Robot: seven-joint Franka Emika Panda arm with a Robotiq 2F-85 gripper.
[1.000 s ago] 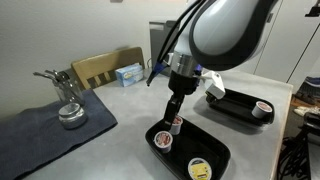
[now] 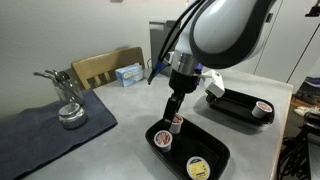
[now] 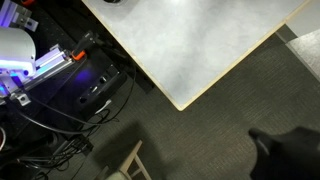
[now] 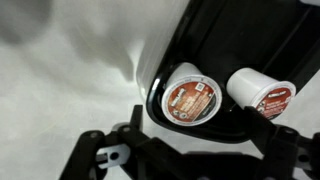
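Note:
My gripper [image 2: 173, 108] hangs over the near black tray [image 2: 207, 140], pointing down, its fingers apart and nothing held. Two white pods with red-brown lids are in that tray: one pod [image 2: 163, 140] at the left corner, another pod [image 2: 176, 124] close below the fingers. A yellow-lidded pod [image 2: 198, 168] lies towards the tray's front. In the wrist view, one red-lidded pod [image 4: 191, 101] sits in the tray's corner between the open fingertips, beyond them; the second pod [image 4: 270, 98] is tilted, near the right finger.
A second black tray [image 2: 238, 101] with a single pod [image 2: 262, 108] stands to the right. On a dark mat at the left are a utensil holder [image 2: 68, 88] and a metal pot [image 2: 72, 115]. A blue box [image 2: 130, 74] stands behind. Bare table lies left of the near tray.

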